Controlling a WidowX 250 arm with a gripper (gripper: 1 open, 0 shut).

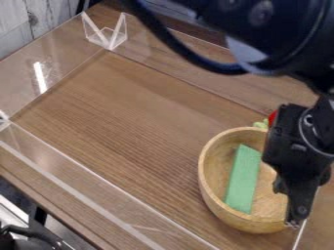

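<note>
A round tan bowl [214, 195] sits at the lower right of the table, holding a green block [243, 176] that lies lengthwise inside it. The black gripper [295, 205] is over the bowl's right part, hiding some of it. Its fingertips point down; it appears shut, with nothing visible between them.
Red and green objects [269, 121] peek out behind the bowl, partly hidden by the arm. A clear acrylic piece [107, 31] stands at the back left. The wooden table [111, 112] is bare across its middle and left.
</note>
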